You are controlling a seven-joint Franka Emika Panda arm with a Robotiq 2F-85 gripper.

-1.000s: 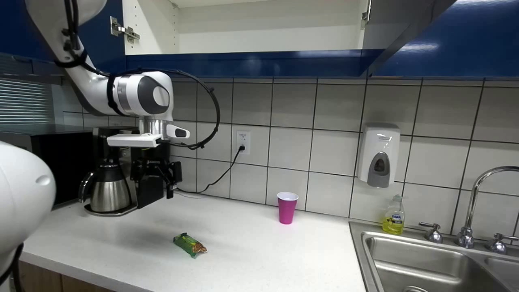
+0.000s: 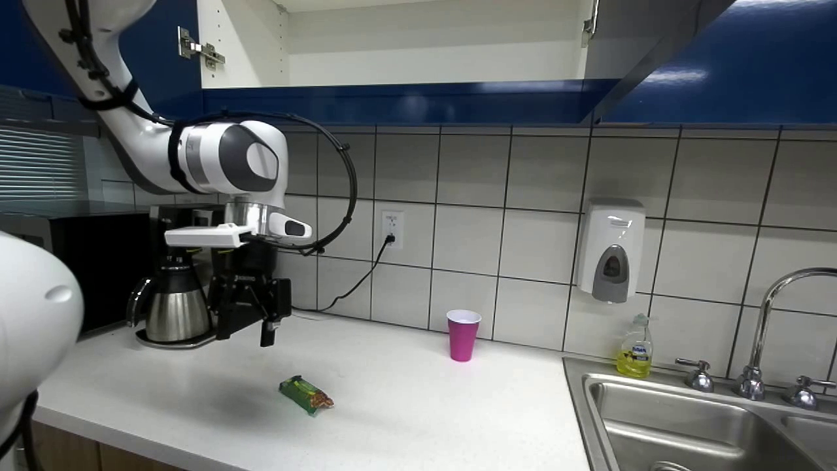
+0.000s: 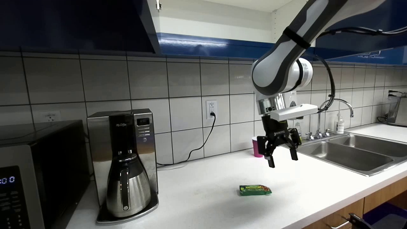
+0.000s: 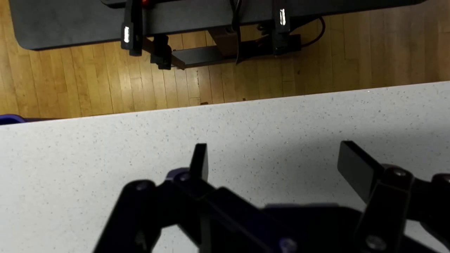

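Note:
A green snack packet [image 2: 306,395] with a brown end lies flat on the white counter, alone on its patch; it shows again as the green packet [image 3: 254,190] in exterior view 2. My gripper [image 2: 245,334] hangs above the counter, apart from the packet. Its black fingers point down and stand wide apart, so the gripper [image 3: 282,161] is open and empty. In the wrist view only bare counter [image 4: 270,130] shows between the fingertips, and the packet is out of sight. A pink cup [image 2: 463,337] stands upright near the tiled wall.
A coffee maker [image 3: 126,168] with a steel carafe stands beside the black microwave [image 3: 42,171]. Farther along are the sink [image 2: 675,424], a yellow soap bottle [image 2: 633,353] and a wall dispenser [image 2: 612,251]. Overhead, a cabinet [image 2: 431,47] is open and empty. Mid-counter is clear around the packet.
The gripper is lower than a second ago, and the forearm has tipped slightly downward. Packet and cup have stayed put.

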